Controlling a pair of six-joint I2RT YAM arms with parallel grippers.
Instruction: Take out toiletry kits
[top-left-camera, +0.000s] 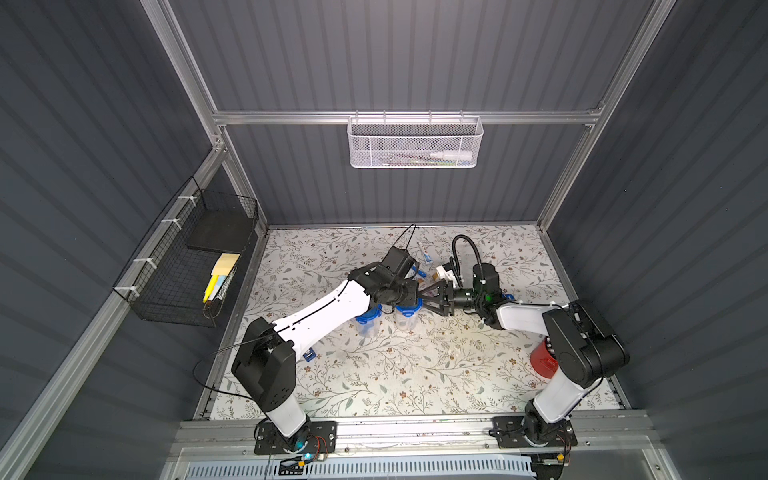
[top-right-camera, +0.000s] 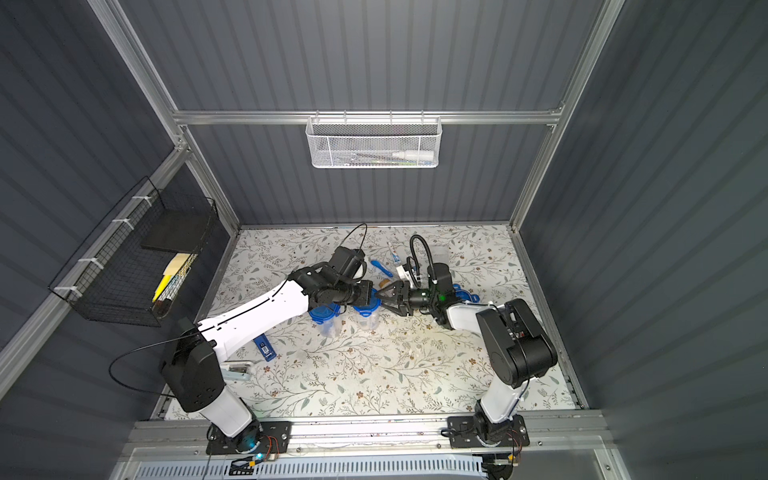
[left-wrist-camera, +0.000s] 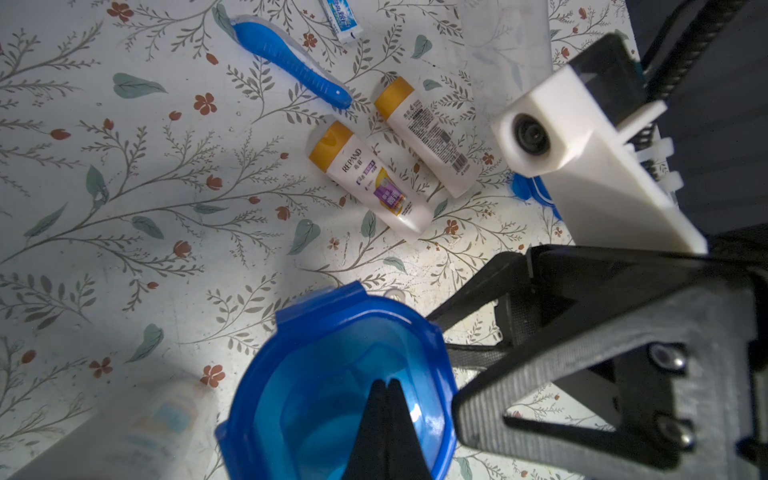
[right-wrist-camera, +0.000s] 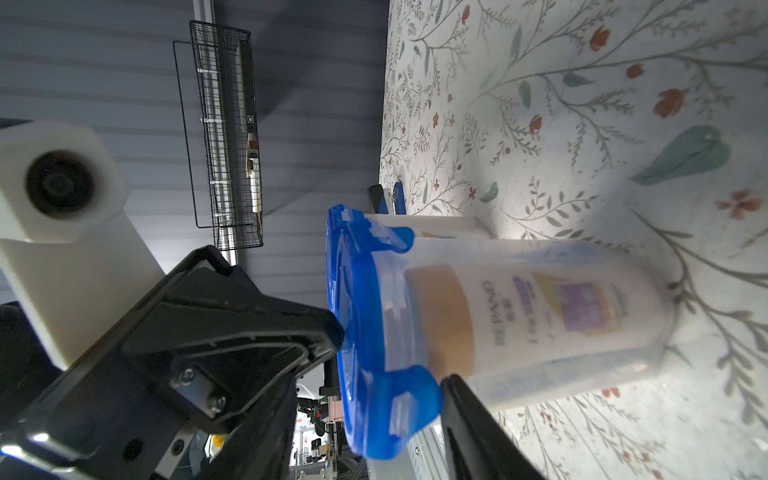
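Observation:
A clear container (right-wrist-camera: 552, 312) with a blue lid (left-wrist-camera: 344, 360) stands near the table's middle, and a white bottle with an orange cap shows through its wall. My left gripper is shut above the lid, with nothing visible between its fingers. Against the lid's rim is my right gripper, open, its fingers on either side of a blue clasp (right-wrist-camera: 412, 404). Two white, orange-capped bottles (left-wrist-camera: 380, 180) lie on the table beside a blue toothbrush case (left-wrist-camera: 292, 60) and a toothpaste tube (left-wrist-camera: 342, 17). Another blue-lidded container (top-right-camera: 324, 313) stands to the left.
A white wire basket (top-left-camera: 416, 144) hangs on the back wall, and a black one (top-left-camera: 184, 264) on the left. A red container (top-left-camera: 545, 360) is by the right arm. The front middle of the floral table (top-left-camera: 424, 376) is clear. Both grippers are very close together.

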